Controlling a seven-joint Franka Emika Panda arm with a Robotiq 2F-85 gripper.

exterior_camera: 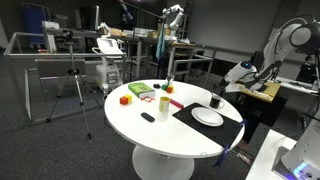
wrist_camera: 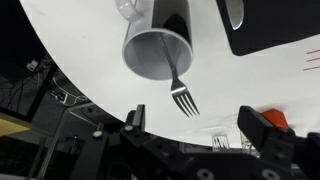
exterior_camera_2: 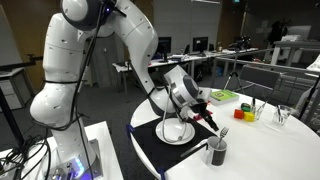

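A grey mug point(wrist_camera: 151, 50) appears in the wrist view with a metal fork point(wrist_camera: 177, 85) leaning out over its rim, tines toward my gripper. The black fingers point(wrist_camera: 135, 120) stand wide apart at the lower edge. Between them I see no object held, and the fork's tines lie just beyond the gap. From exterior view 2, the same mug point(exterior_camera_2: 217, 152) stands upright near the front of the table, the fork point(exterior_camera_2: 225, 132) sticking up out of it. The arm point(exterior_camera_2: 175, 88) reaches in above the table behind the mug.
A white plate point(exterior_camera_2: 175, 131) rests on the black mat point(exterior_camera_2: 153, 133), with a knife point(exterior_camera_2: 193, 151) near the mat's front edge. Farther back are a green book point(exterior_camera_2: 221, 96), coloured blocks point(exterior_camera_2: 252, 110) and clear glasses point(exterior_camera_2: 285, 113). The table's front right side is bare.
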